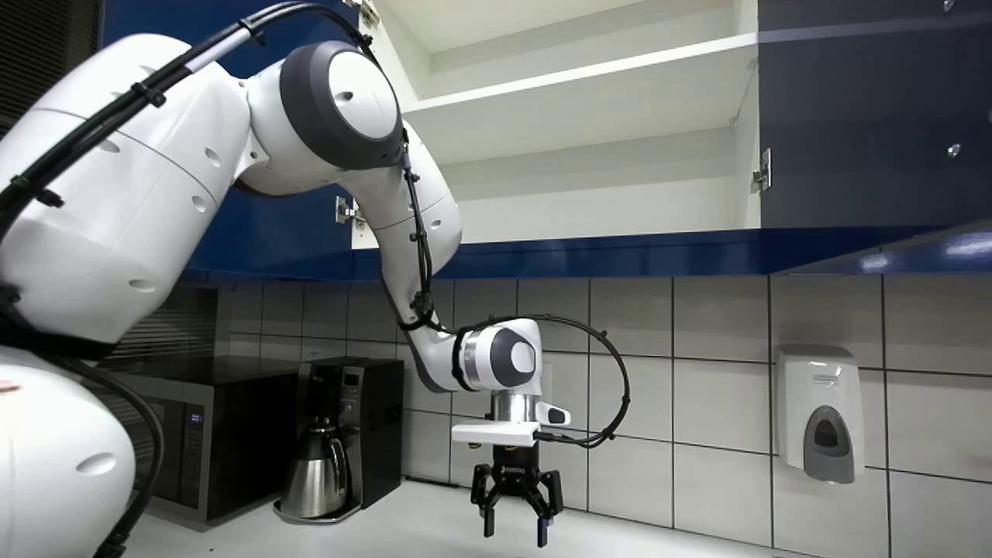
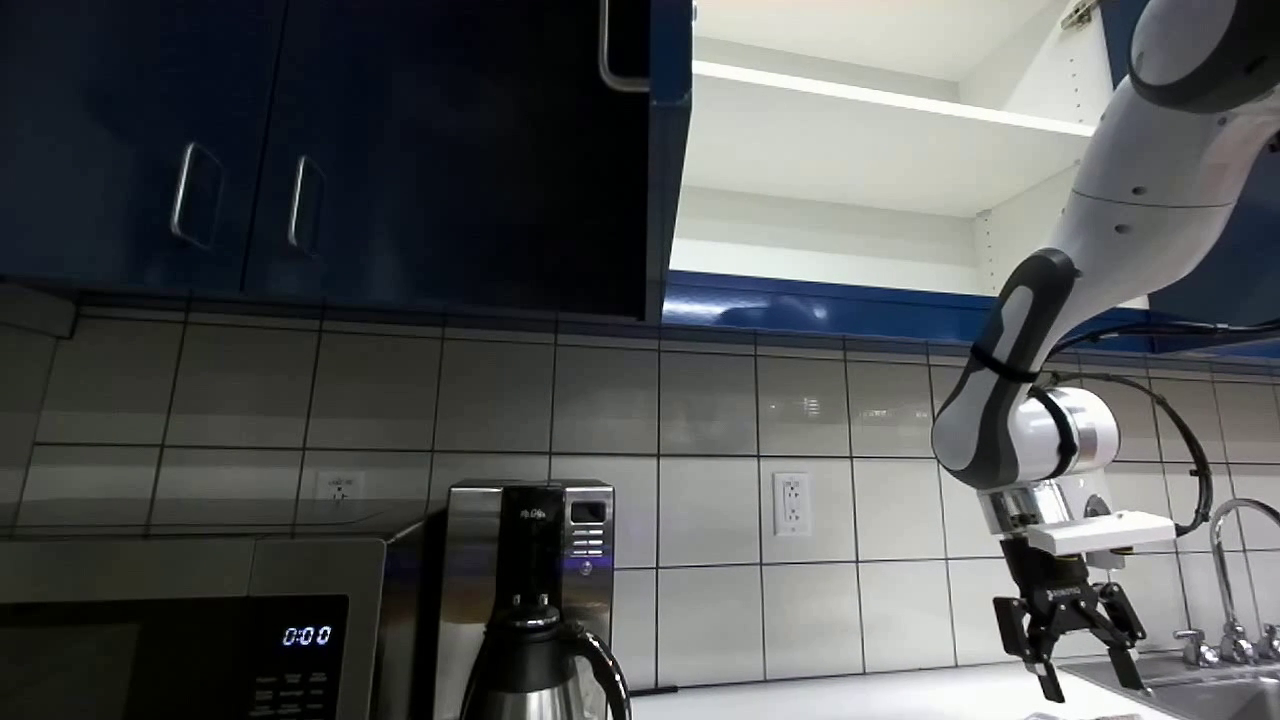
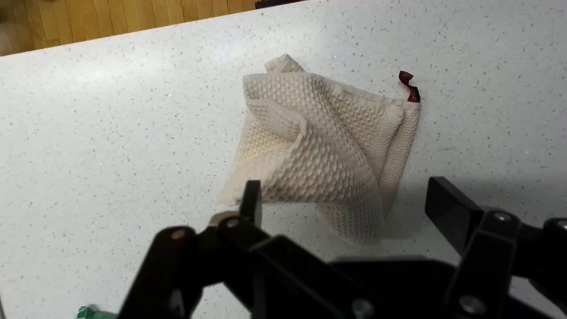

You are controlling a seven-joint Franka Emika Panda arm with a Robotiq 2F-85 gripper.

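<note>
A crumpled beige waffle-weave cloth (image 3: 324, 143) lies on the speckled white counter, a small dark red loop at its upper right corner. My gripper hangs over the cloth's lower edge in the wrist view, its fingers wide apart. Between the fingertips only counter and cloth below are seen; nothing is held. In exterior view 1 the gripper (image 1: 516, 538) points straight down above the counter, and in exterior view 2 the gripper (image 2: 1089, 686) stands near the sink. Exterior view 1 does not show the cloth.
A coffee maker (image 1: 381, 428) with a steel carafe (image 1: 314, 476) and a microwave (image 2: 180, 648) stand on the counter. A green object (image 3: 95, 313) shows at the wrist view's lower left. Overhead, the cabinet (image 1: 595, 177) is open and empty. A sink (image 2: 1212, 694) lies at right.
</note>
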